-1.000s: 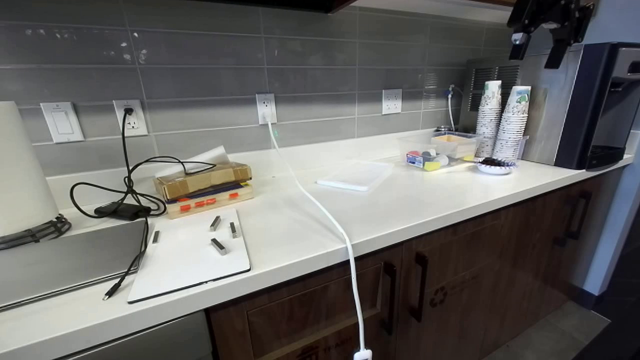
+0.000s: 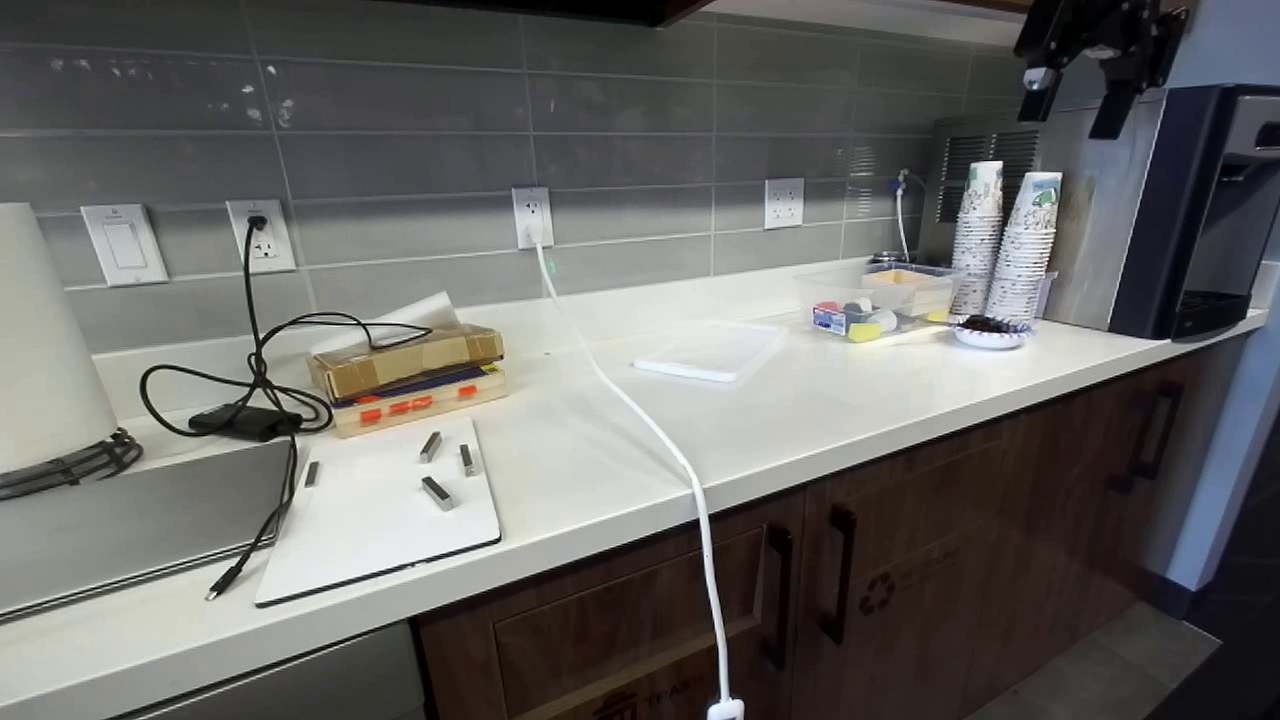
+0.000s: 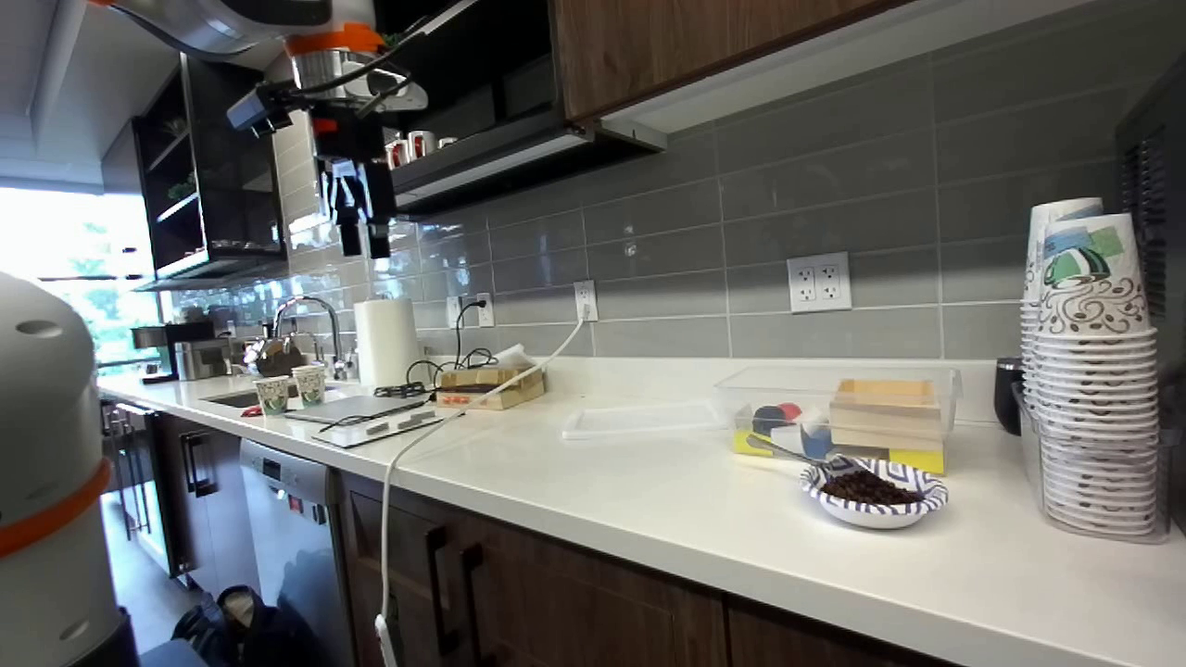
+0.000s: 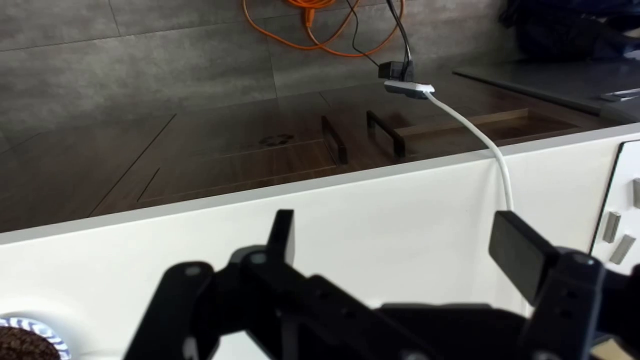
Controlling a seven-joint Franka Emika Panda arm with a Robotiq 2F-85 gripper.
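Note:
My gripper is open, its fingers wide apart with only bare counter showing between them. In exterior view 1 the gripper (image 2: 1086, 114) hangs high at the upper right, well above the counter, and in exterior view 2 the gripper (image 3: 364, 245) is up near the shelf. A patterned bowl (image 3: 873, 515) holding dark bits stands on the counter's right part, with a fork (image 3: 784, 446) leaning over its rim. Several small metal blocks (image 2: 438, 492) lie on a white board (image 2: 360, 540) at the left. Nothing touches the gripper.
A clear bin (image 3: 839, 383) with small items stands behind the bowl, beside tall stacks of paper cups (image 3: 1095, 411). A white cable (image 2: 636, 408) crosses the counter and drops over its front edge. Flat boxes (image 2: 408, 366) lie behind the board. Mid-counter is mostly clear.

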